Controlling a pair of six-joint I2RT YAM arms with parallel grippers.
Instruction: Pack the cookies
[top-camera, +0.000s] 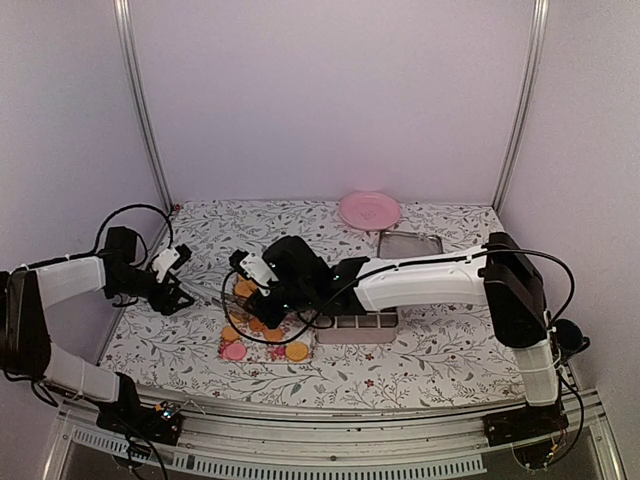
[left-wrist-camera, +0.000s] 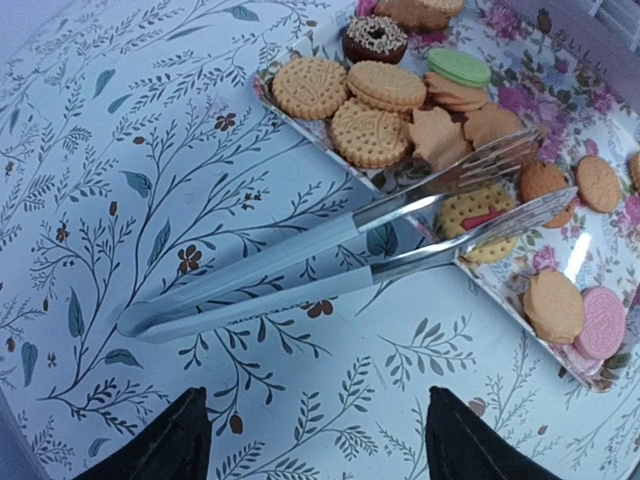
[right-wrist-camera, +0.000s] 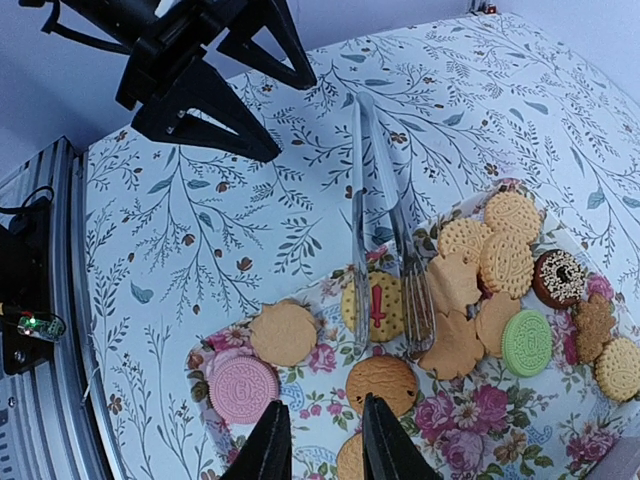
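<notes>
Metal tongs with pale handles (left-wrist-camera: 250, 268) (right-wrist-camera: 358, 190) lie across the floral cookie tray (right-wrist-camera: 470, 410), tips over the cookies, handle end on the cloth toward the left arm. The tray holds several cookies, including a chocolate sprinkled ring (left-wrist-camera: 375, 38), a green one (right-wrist-camera: 525, 343) and a pink one (right-wrist-camera: 243, 388). My left gripper (top-camera: 170, 300) is open and empty, just beyond the handle end. My right gripper is open over the tray, with nothing seen between its fingers; in the top view it hides much of the tray.
A pale compartment box (top-camera: 355, 335) sits right of the tray, partly under the right arm. A pink plate (top-camera: 370, 208) and a metal tray (top-camera: 410, 244) stand at the back. The cloth is clear at the far right and back left.
</notes>
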